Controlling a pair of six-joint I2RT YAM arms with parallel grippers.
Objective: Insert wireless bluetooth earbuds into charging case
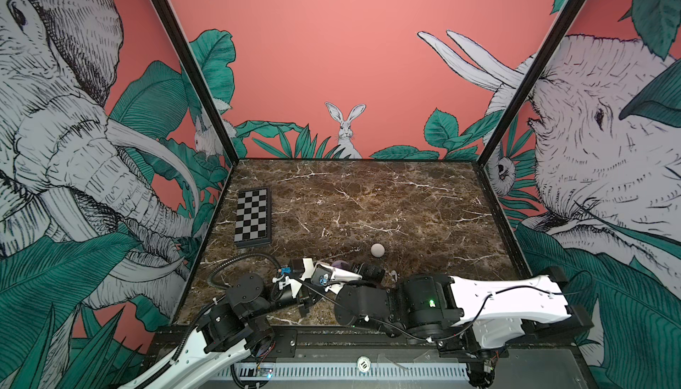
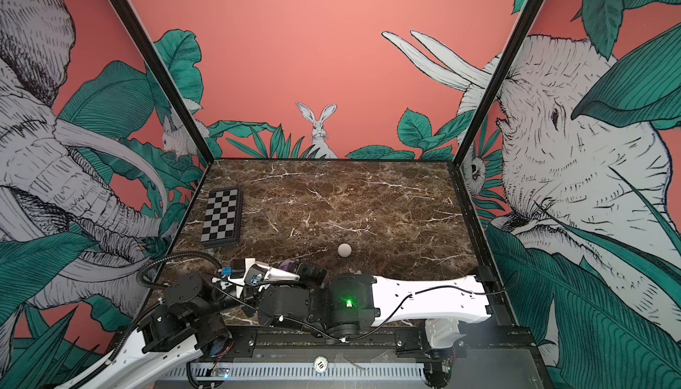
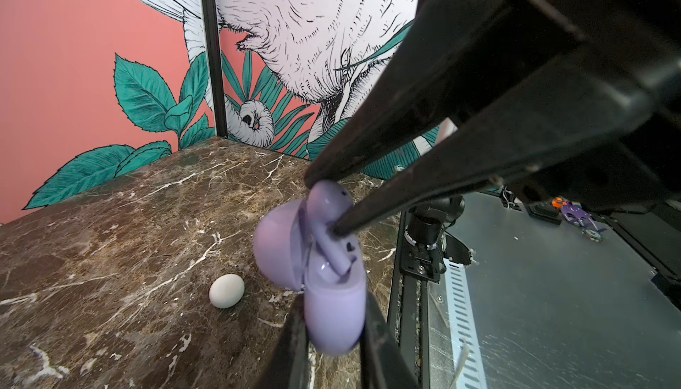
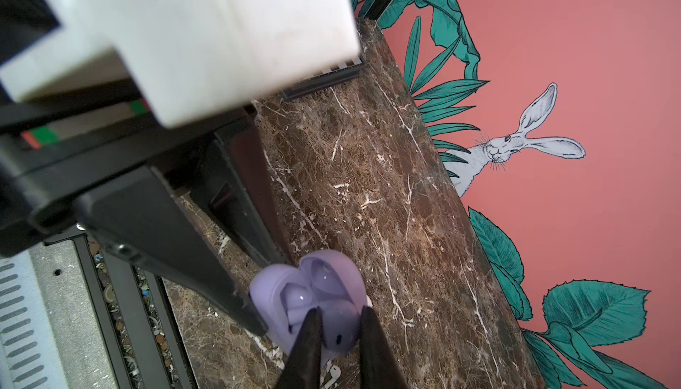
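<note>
The open lilac charging case (image 3: 283, 243) is held above the table, with my left gripper shut on it. A lilac earbud (image 3: 327, 201) sits at the case's cavity, its stem pointing down into it; whether it is fully seated I cannot tell. My right gripper is shut, its fingertips against that earbud in both wrist views; whether they grip it is unclear. In the top views both grippers meet low over the front middle of the table, largely hidden by the arms.
A white round object (image 1: 377, 250) lies on the marble table (image 1: 361, 197) behind the grippers. A checkered board (image 1: 252, 215) lies at the left. The back and middle of the table are mostly clear.
</note>
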